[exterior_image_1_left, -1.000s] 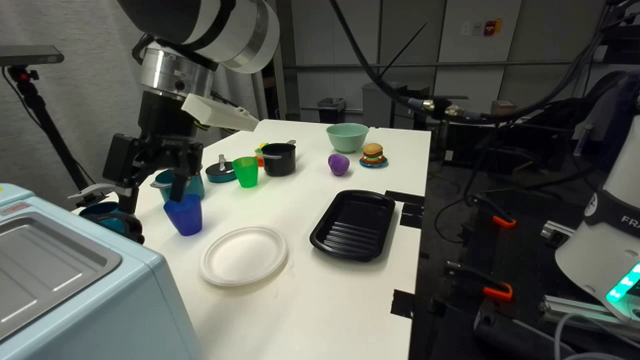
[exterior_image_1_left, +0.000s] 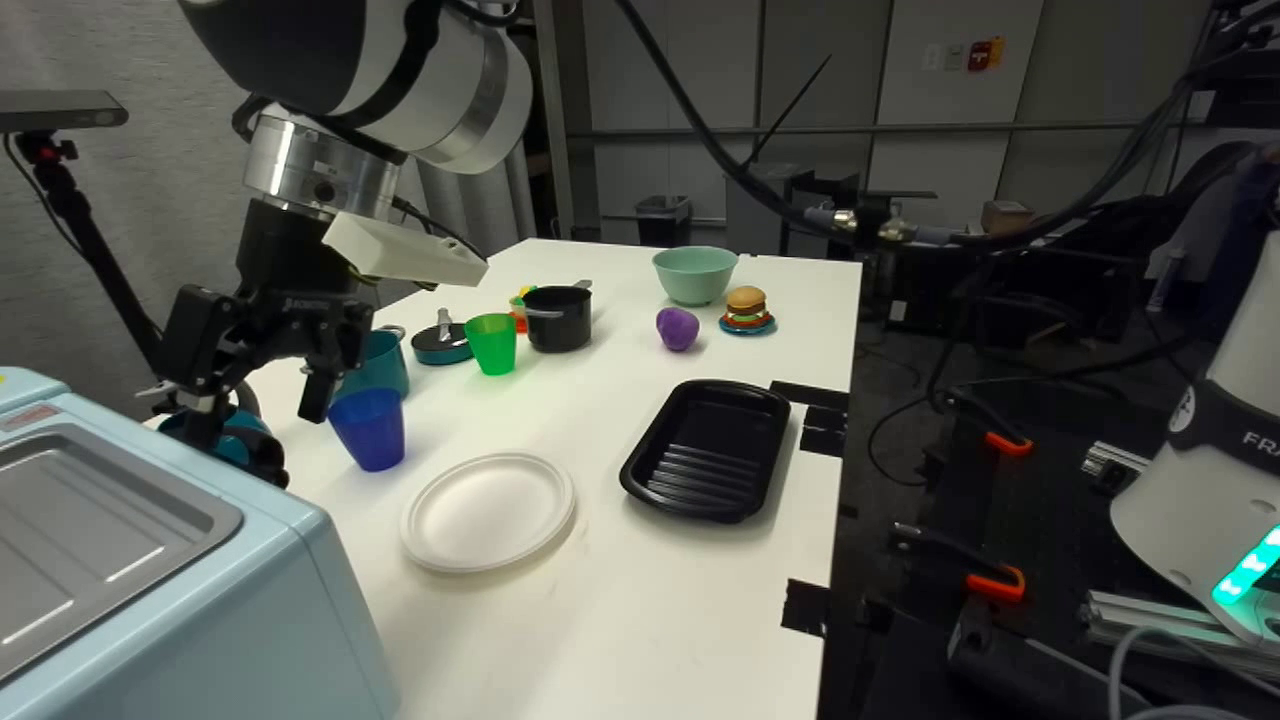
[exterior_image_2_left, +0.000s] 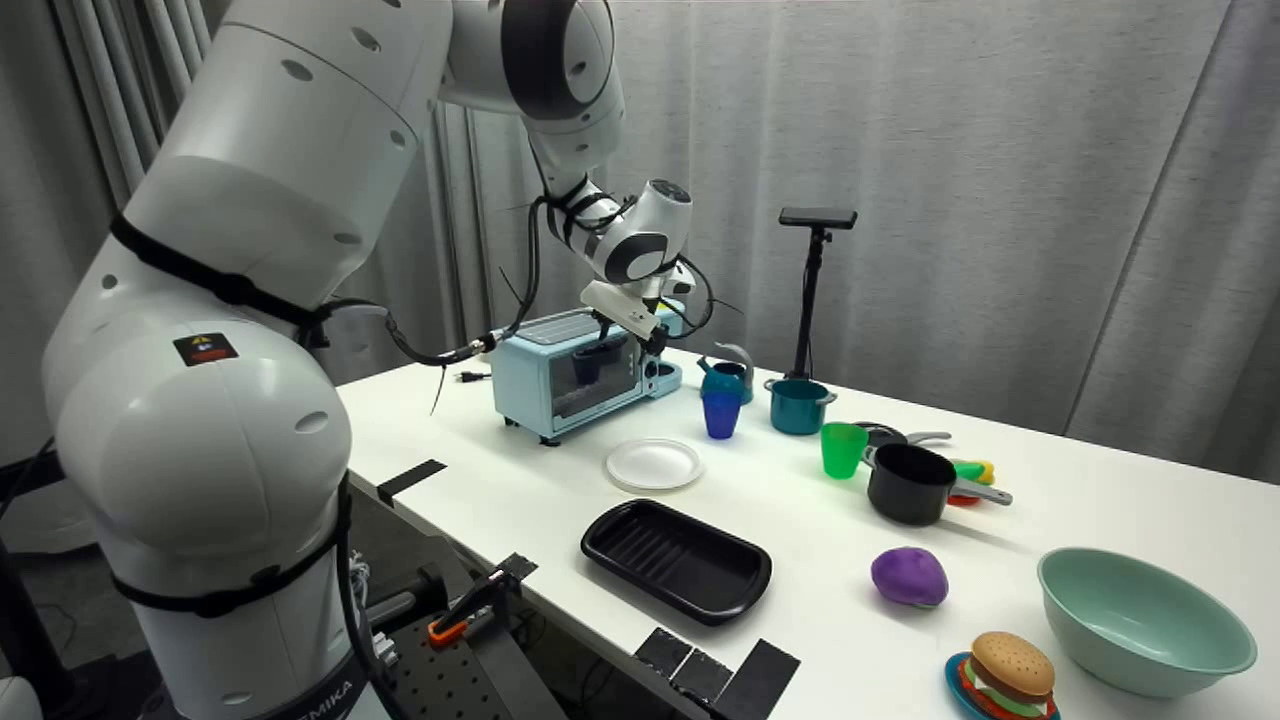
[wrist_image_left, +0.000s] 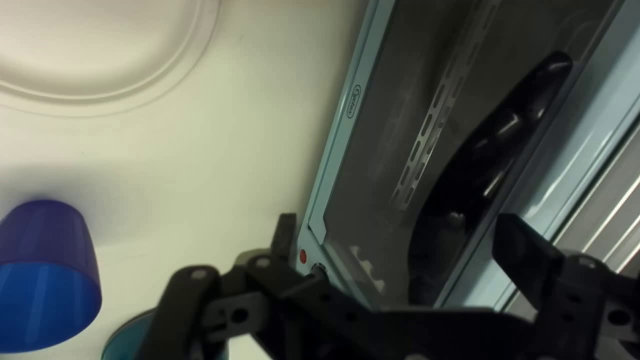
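Observation:
My gripper (exterior_image_1_left: 262, 406) is open with nothing between its fingers. It hangs near the control end of the light blue toaster oven (exterior_image_2_left: 524, 386), above the table. In the wrist view one finger (wrist_image_left: 284, 237) appears over the oven's front edge and the other finger (wrist_image_left: 517, 243) over its top edge. The oven's glass door (wrist_image_left: 384, 180) looks shut. Behind the glass lies a dark, glossy, elongated thing (wrist_image_left: 480, 162), like an eggplant. A blue cup (exterior_image_1_left: 371, 430) stands on the table close to the gripper, apart from it.
A white plate (exterior_image_1_left: 489, 512) and a black tray (exterior_image_2_left: 675, 560) lie in front of the oven. Teal pot (exterior_image_2_left: 798, 406), green cup (exterior_image_2_left: 843, 450), black pot (exterior_image_2_left: 908, 482), purple object (exterior_image_2_left: 909, 576), mint bowl (exterior_image_2_left: 1140, 618) and toy burger (exterior_image_2_left: 1010, 672) stand farther along.
My gripper has moved left and lower in exterior view 1, staying open. The things on the table have not moved.

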